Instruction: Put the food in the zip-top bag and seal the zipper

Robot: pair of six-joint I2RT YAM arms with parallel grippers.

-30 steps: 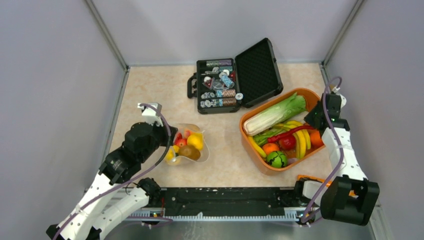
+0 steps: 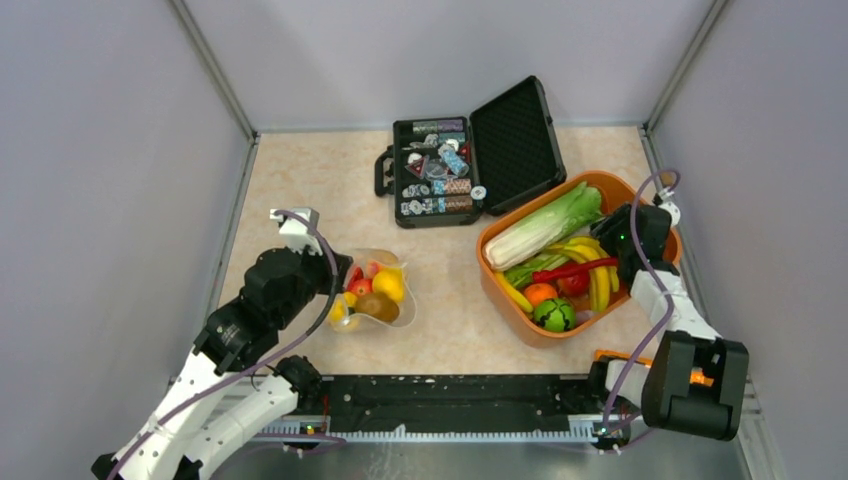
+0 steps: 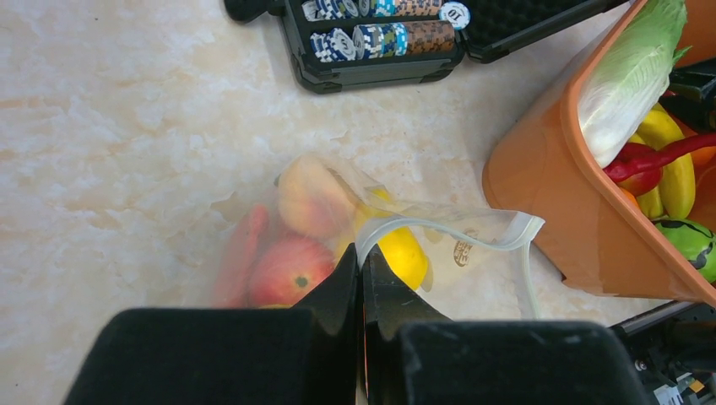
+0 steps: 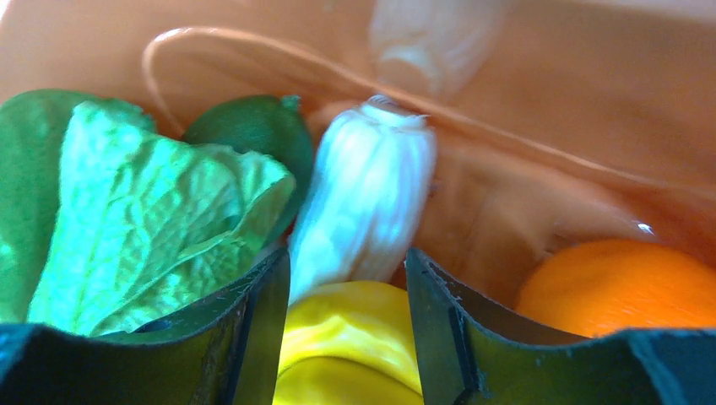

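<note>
The clear zip top bag (image 2: 407,312) lies on the left of the table with several foods inside, among them a yellow fruit (image 2: 389,285) and a brown fruit (image 2: 376,306). My left gripper is shut on the bag's rim, and the mouth (image 3: 498,243) gapes towards the right. At right, the orange bin (image 2: 498,292) holds many foods. My right gripper is inside it, fingers open, over a yellow food (image 4: 350,325) and a pale stalk-like vegetable (image 4: 367,194). Nothing is gripped between its fingers.
An open black case (image 2: 520,140) of poker chips stands at the back, close to the bin. Green leaves (image 4: 152,219) and an orange food (image 4: 621,283) flank the right gripper. Bare table separates bag and bin.
My right gripper has moved leftward and a little towards the front, further over the foods in the bin. The left arm and the bag look almost unchanged.
</note>
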